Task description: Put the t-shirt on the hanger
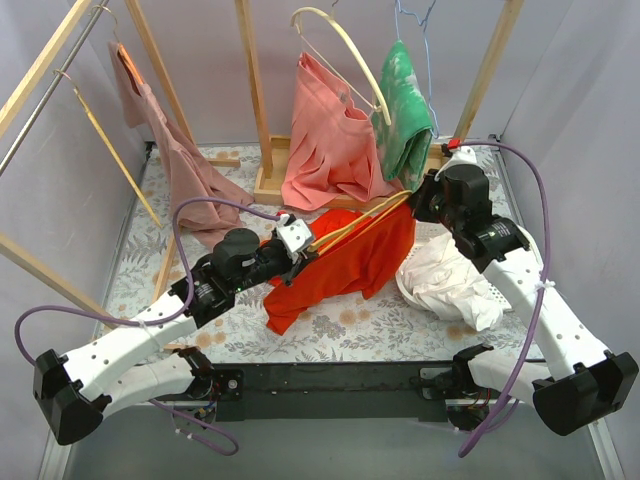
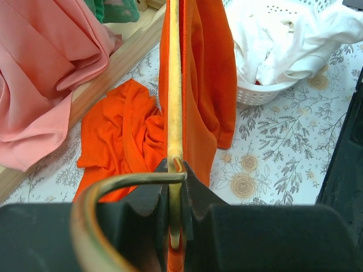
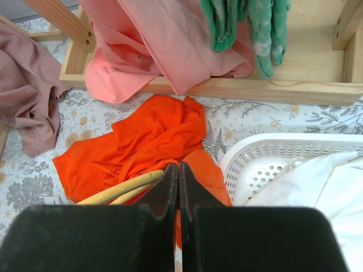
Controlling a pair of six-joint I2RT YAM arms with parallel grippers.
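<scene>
A yellow hanger (image 1: 362,217) slants across the middle, its hook pointing back toward the lens in the left wrist view. My left gripper is shut on the hanger near the hook. The orange-red t-shirt (image 1: 340,275) hangs below and along the hanger, part of it bunched on the table. My right gripper is shut at the hanger's far end, with the shirt's edge (image 3: 205,170) drawn up to its fingertips. How far the hanger's end reaches inside the shirt is hidden by the fingers and cloth.
A white basket (image 3: 241,156) with white cloth stands at the right. Behind, a pink garment (image 1: 330,140) and a green one (image 1: 403,115) hang over a wooden frame (image 3: 317,90). At left hang a mauve garment (image 1: 180,150) and an empty yellow hanger (image 1: 115,150).
</scene>
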